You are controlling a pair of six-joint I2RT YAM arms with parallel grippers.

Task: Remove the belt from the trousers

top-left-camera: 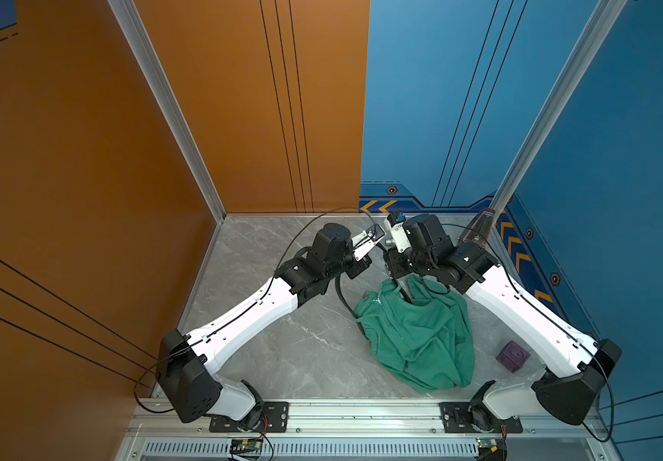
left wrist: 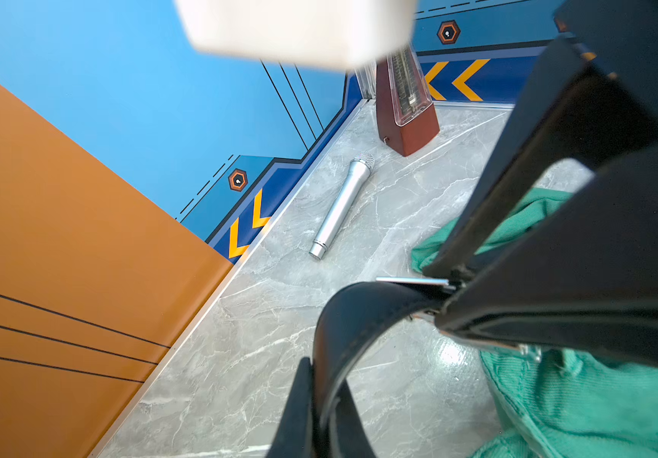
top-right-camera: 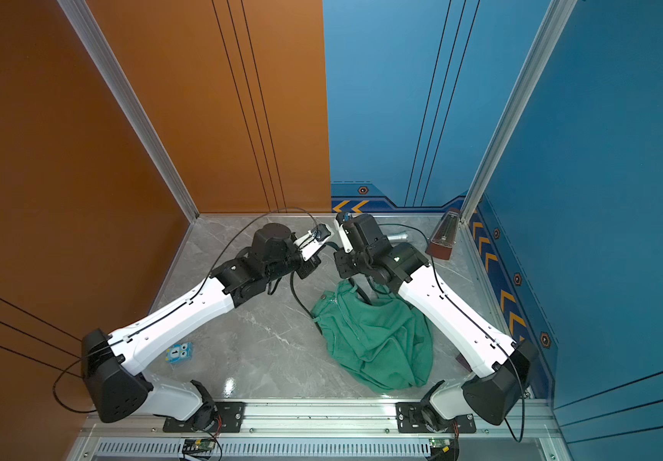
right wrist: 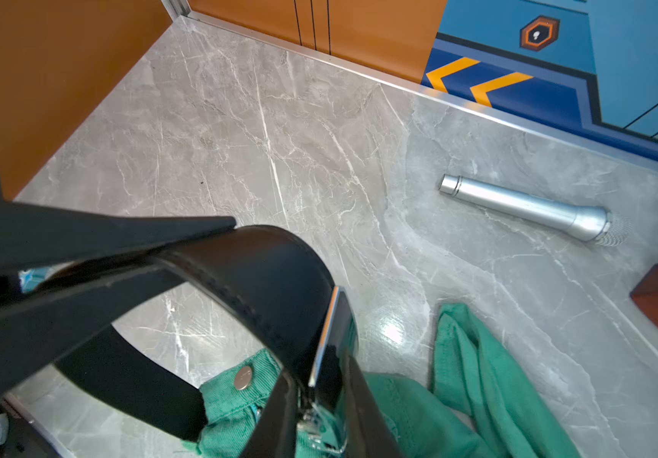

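The green trousers [top-left-camera: 416, 338] lie crumpled on the floor at the centre-right. A black leather belt [right wrist: 260, 274] arches up out of them, with a metal buckle [right wrist: 332, 336]. My left gripper is shut on the belt, seen at the bottom of the left wrist view. My right gripper is at the buckle end of the belt, just right of the left one, with buckle and strap between its fingers. Whether it is closed tight on them is unclear.
A silver microphone [left wrist: 340, 206] lies behind the trousers, near a brown metronome [top-right-camera: 439, 242] in the back right corner. A purple block [top-left-camera: 512, 355] sits right of the trousers, and a small blue item [top-right-camera: 179, 352] at the front left. The left floor is otherwise clear.
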